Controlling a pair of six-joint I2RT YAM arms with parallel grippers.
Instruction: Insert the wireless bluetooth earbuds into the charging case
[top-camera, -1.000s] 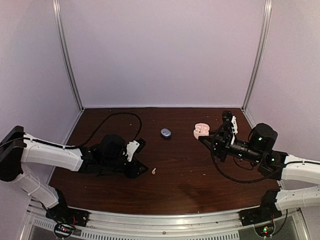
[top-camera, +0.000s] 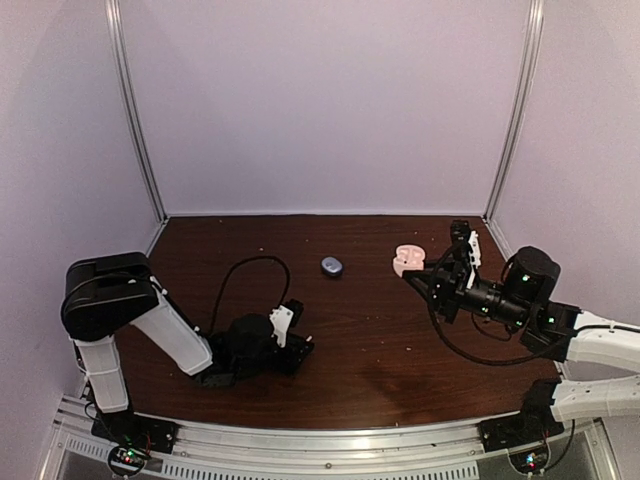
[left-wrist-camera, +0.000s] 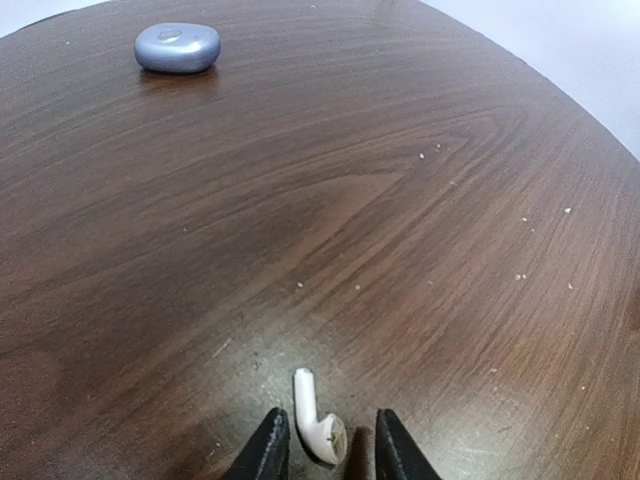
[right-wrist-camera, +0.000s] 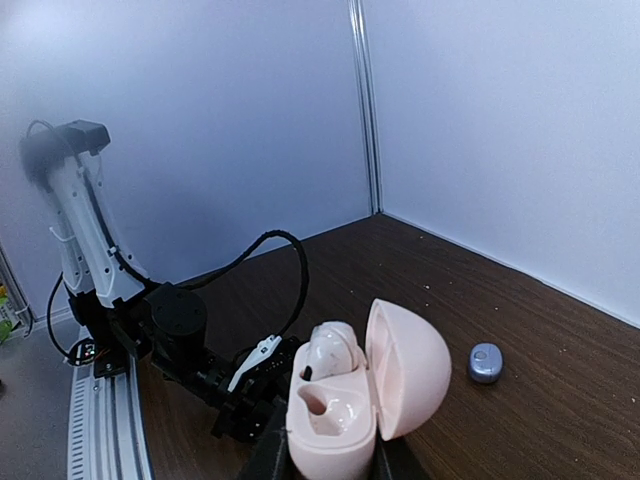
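Observation:
A pink charging case (right-wrist-camera: 334, 420) with its lid up is held by my right gripper, shut on its lower part. One earbud (right-wrist-camera: 334, 352) sits in one slot of the case; the nearer slot is empty. The top view also shows the case (top-camera: 408, 258) above the right side of the table. The second earbud (left-wrist-camera: 318, 425), white with a stem, lies on the wood. My left gripper is partly open, its two fingertips on either side of the earbud's round end and apart from it. From above, that earbud is mostly hidden by the left gripper (top-camera: 305, 345).
A blue-grey rounded case (top-camera: 331, 266) rests shut near the middle back of the table, well away from both grippers. Bare wooden tabletop (top-camera: 365, 340) lies between the arms, with only small specks on it.
My left gripper has come down and toward the front right, reaching the loose earbud, which lay clear of it before. The right gripper and pink case have shifted slightly to the right.

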